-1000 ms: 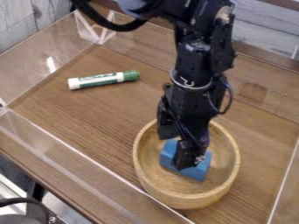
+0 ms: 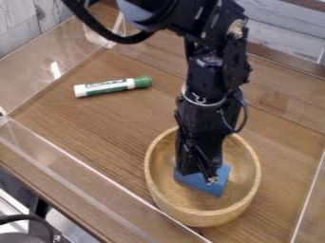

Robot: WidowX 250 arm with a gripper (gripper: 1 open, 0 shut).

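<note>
A black robot arm reaches down from the top centre into a wooden bowl (image 2: 238, 204) at the lower middle. Its gripper (image 2: 203, 174) is low inside the bowl, at a blue block (image 2: 216, 185) lying on the bowl's floor. The fingertips are dark and partly overlap the block; they look shut, and whether anything is between them is hard to see.
A green and white marker-like tube (image 2: 108, 87) lies on the wooden table (image 2: 89, 133) at the upper left. The table left of the bowl is clear. Clear plastic walls line the left edge and a cable runs at the lower left.
The gripper has shifted slightly within the bowl, and the blue block appears not to have moved. The tube has not moved.
</note>
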